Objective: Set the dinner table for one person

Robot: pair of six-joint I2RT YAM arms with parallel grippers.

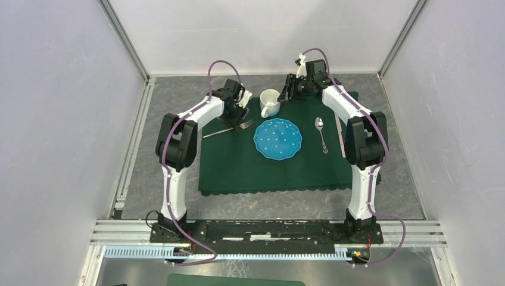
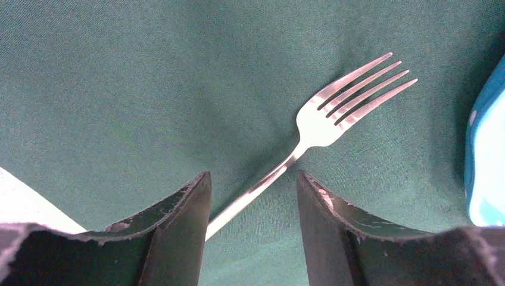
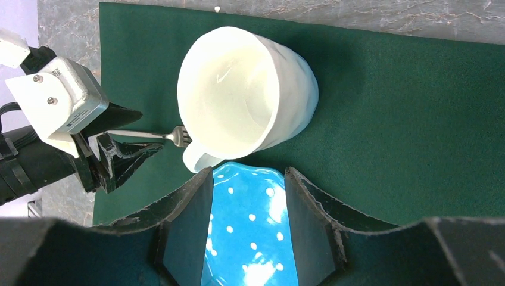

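A silver fork (image 2: 318,122) lies on the green placemat (image 1: 268,176), left of the blue dotted plate (image 1: 277,139). Over the fork's handle hovers my left gripper, its fingers parted with the handle showing in the gap and no grip on it. Behind the plate stands a white mug (image 1: 270,102), upright, its handle towards the plate. My right gripper, also open and empty, is just right of the mug in the top view. A spoon (image 1: 320,134) and a knife (image 1: 340,136) lie to the right of the plate; the right arm partly covers the knife.
Grey marbled tabletop (image 1: 268,207) surrounds the mat, with white walls on both sides and at the back. The front half of the mat is clear. Both grippers are close to the mug.
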